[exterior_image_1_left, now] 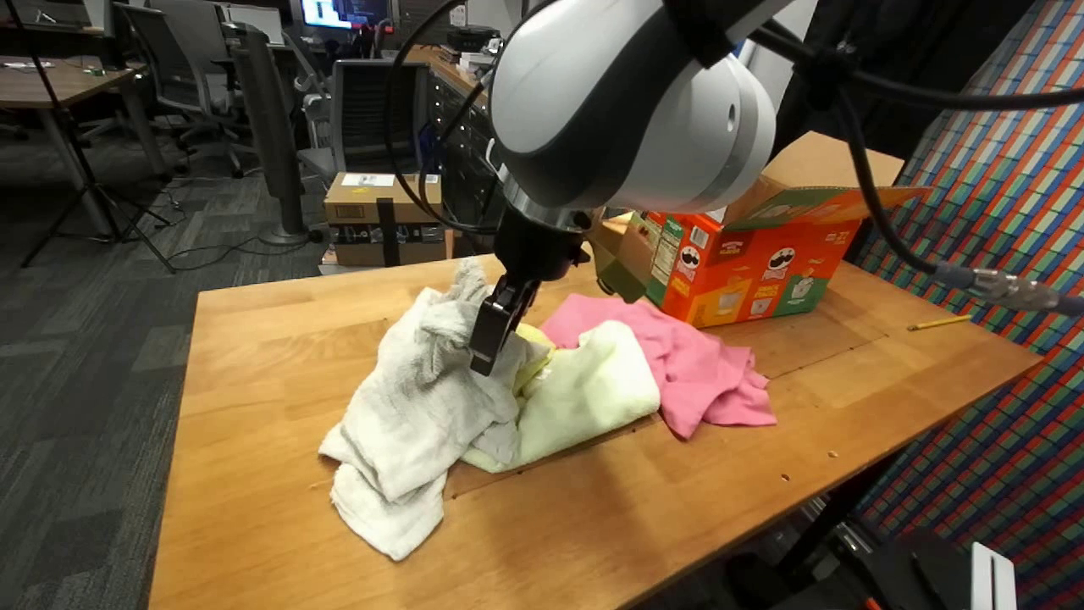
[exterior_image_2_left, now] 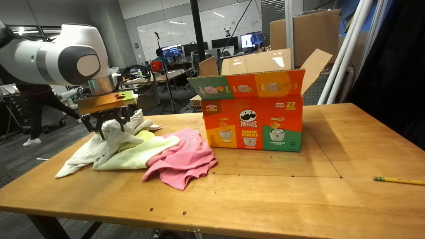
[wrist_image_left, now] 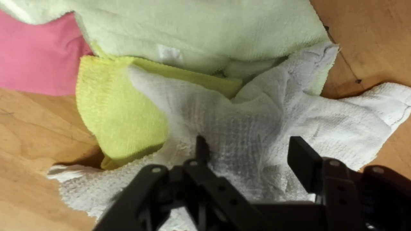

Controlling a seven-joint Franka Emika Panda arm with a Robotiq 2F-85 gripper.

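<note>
A crumpled white cloth (exterior_image_1_left: pixel 406 417) lies heaped at the left of a pile of cloths. Beside it are a pale green cloth (exterior_image_1_left: pixel 589 391), a yellow cloth (wrist_image_left: pixel 119 104) partly tucked under the others, and a pink cloth (exterior_image_2_left: pixel 185 159). My gripper points down at the white cloth, its two fingers apart. Folds of that cloth rise between the fingers in the wrist view. Whether both fingertips touch it, I cannot tell. From the second exterior view, the gripper (exterior_image_2_left: pixel 112 130) reaches into the top of the white heap.
An open red Pringles carton (exterior_image_2_left: pixel 255 115) with raised flaps stands behind the pink cloth. A yellow pencil (exterior_image_2_left: pixel 398 181) lies far to one side. Bare wooden table (exterior_image_1_left: pixel 264 407) surrounds the pile, and its front edge is clear.
</note>
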